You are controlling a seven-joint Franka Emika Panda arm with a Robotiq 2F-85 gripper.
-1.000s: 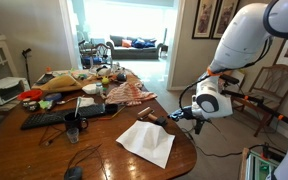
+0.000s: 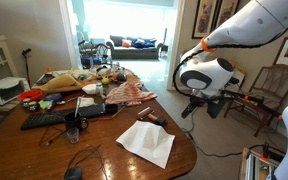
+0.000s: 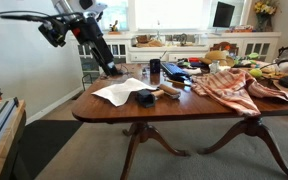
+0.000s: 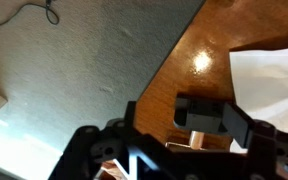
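A mallet with a black head [image 3: 145,98] and a wooden handle [image 3: 170,92] lies on the wooden table, near its edge. In the wrist view the black head [image 4: 199,115] shows below the fingers, with part of the handle [image 4: 197,140] beyond it. Beside it lies a white sheet [image 2: 147,142], of paper or cloth. My gripper [image 2: 187,108] hangs in the air off the table's right side, apart from the mallet. Its fingers [image 4: 130,115] stand spread, and nothing is visibly held.
On the table are a black keyboard [image 2: 46,118], a dark mug [image 2: 75,126] and an orange striped cloth [image 3: 227,91]. Clutter crowds the far end. Open floor [image 4: 89,70] lies past the table's edge.
The arm has drawn up and away from the mallet, to the right and toward the camera in exterior view 1. The mallet and white sheet look unmoved.
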